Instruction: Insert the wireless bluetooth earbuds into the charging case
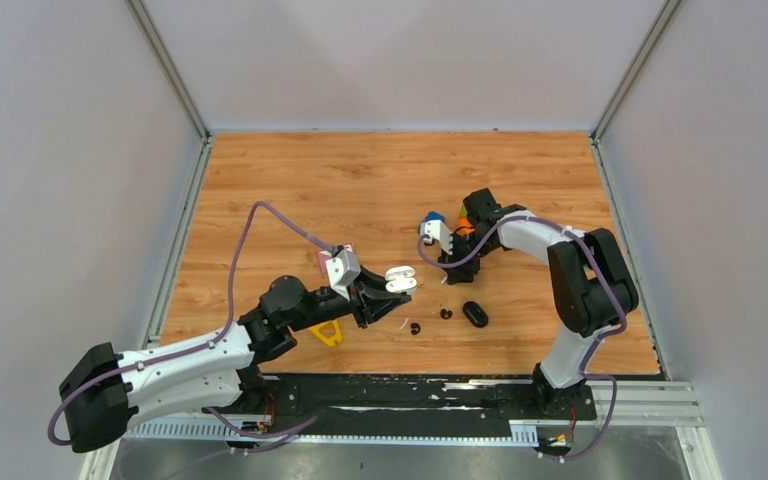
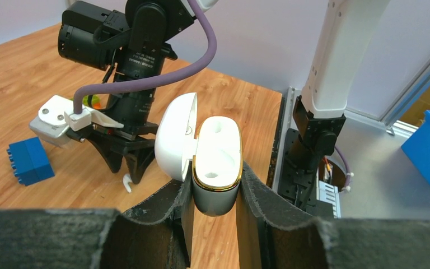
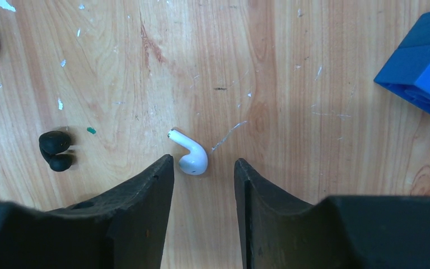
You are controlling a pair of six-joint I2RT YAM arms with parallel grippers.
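Note:
The open white charging case (image 2: 217, 154) is held upright in my left gripper, which is shut on it; its lid stands raised and the earbud wells face up. My right gripper is low over the table, fingers apart, at either side of a white earbud (image 3: 193, 159) lying on the wood, nothing visibly gripped. The same earbud (image 2: 127, 181) shows just beside the right fingers in the left wrist view.
A blue block (image 3: 411, 67) is near the right gripper. Small black pieces (image 3: 55, 143) and a black oval object (image 1: 475, 314) lie toward the front. A yellow item (image 1: 328, 335) is under the left arm. The back of the table is clear.

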